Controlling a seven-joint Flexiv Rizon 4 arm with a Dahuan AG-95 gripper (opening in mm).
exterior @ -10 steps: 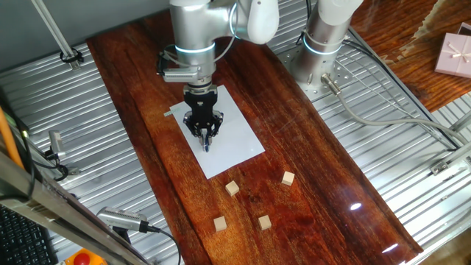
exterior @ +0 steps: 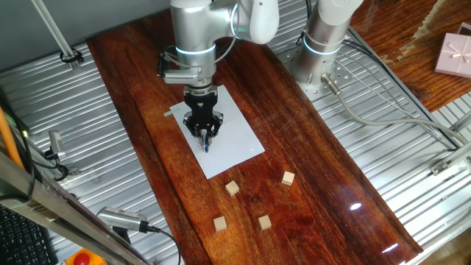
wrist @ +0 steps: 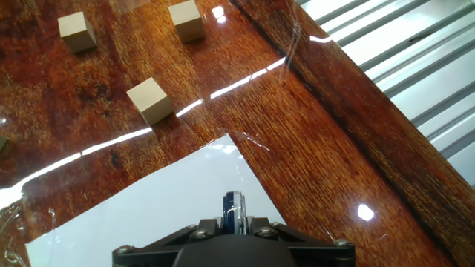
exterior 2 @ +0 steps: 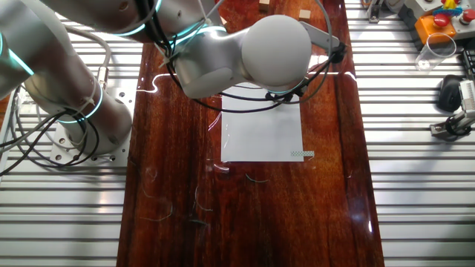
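A white sheet of paper (exterior: 232,136) lies on the dark wooden table. Above it my gripper (exterior: 205,144) points downward, its fingers close together. In the wrist view a slim, dark blue and silver thing (wrist: 234,211), pen-like, shows between the fingers at the bottom centre; the fingers appear shut on it. Whether its lower end touches the paper is not clear. No marks stand out on the part of the sheet that shows. From exterior view 2 the arm hides the gripper, though much of the paper (exterior 2: 260,137) remains visible.
Several small wooden blocks lie apart beyond the paper, among them a nearer block (exterior: 232,188) and one to the right (exterior: 288,178). The arm's base (exterior: 313,66) stands at the table's side. Bare wood (exterior: 324,213) is clear on the right.
My gripper has stayed in place over the paper. The sheet and the blocks have stayed where they were.
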